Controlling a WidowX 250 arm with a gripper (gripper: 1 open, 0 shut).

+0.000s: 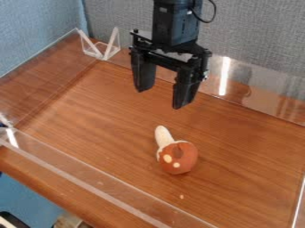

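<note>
My black gripper (pixel 162 84) hangs over the back middle of the wooden tray (pixel 102 116), its two fingers spread apart with nothing between them. In front of it and lower in the view, a toy mushroom (pixel 177 158) with an orange-red spotted cap and a pale stem lies on its side, the stem pointing toward the back.
Clear walls edge the tray at the back and front. A clear plastic bracket (pixel 100 46) stands at the back left corner. The wooden floor around the mushroom is free. Part of a dark object shows at the bottom left, outside the tray.
</note>
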